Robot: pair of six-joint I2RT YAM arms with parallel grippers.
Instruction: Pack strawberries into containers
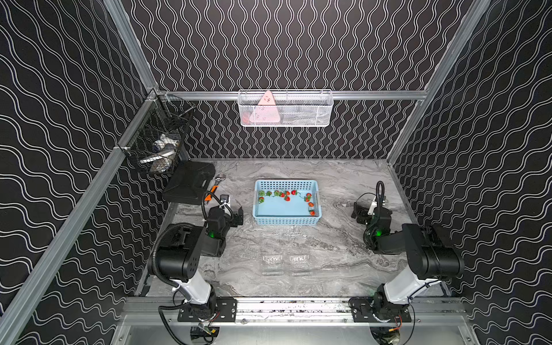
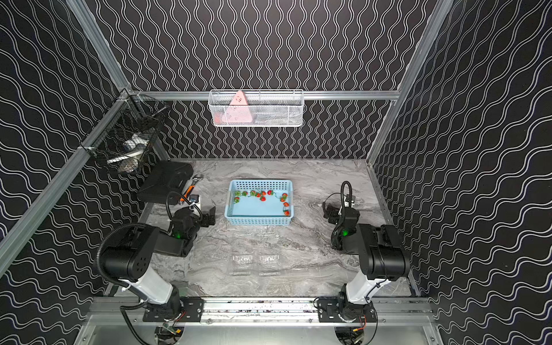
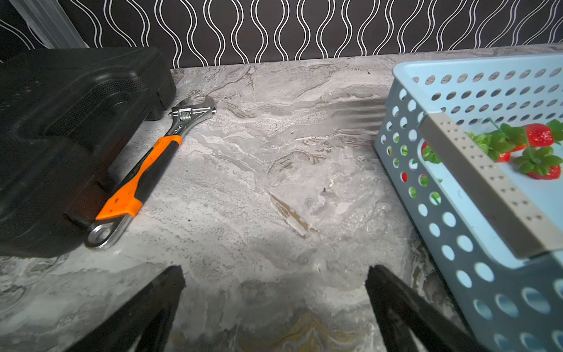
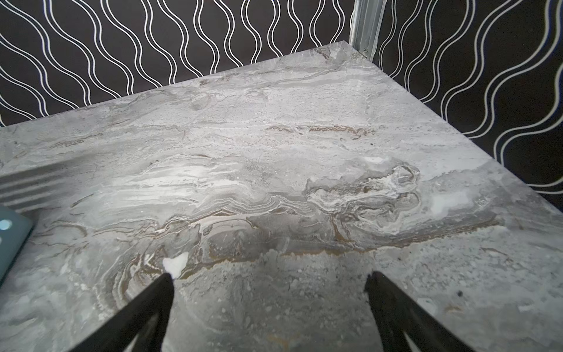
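Note:
A blue perforated basket [image 1: 285, 219] [image 2: 259, 219] [image 3: 475, 258] sits mid-table, holding several red strawberries [image 1: 287, 198] [image 2: 262, 198] [image 3: 539, 135] with green leaves. On the bare table in front of it, small clear plastic containers [image 1: 272, 258] [image 2: 269, 258] are faintly visible. My left gripper [image 1: 235, 216] [image 2: 208, 216] is low beside the basket's left side, open and empty. My right gripper [image 1: 361, 212] [image 2: 332, 212] is off to the basket's right, also open over bare marble.
A black case [image 3: 58, 146] and an orange-handled wrench [image 3: 146, 170] lie at the back left. A wire basket [image 1: 161, 138] hangs on the left frame, and a white mesh basket [image 1: 304, 112] on the back rail. The right side of the table is clear.

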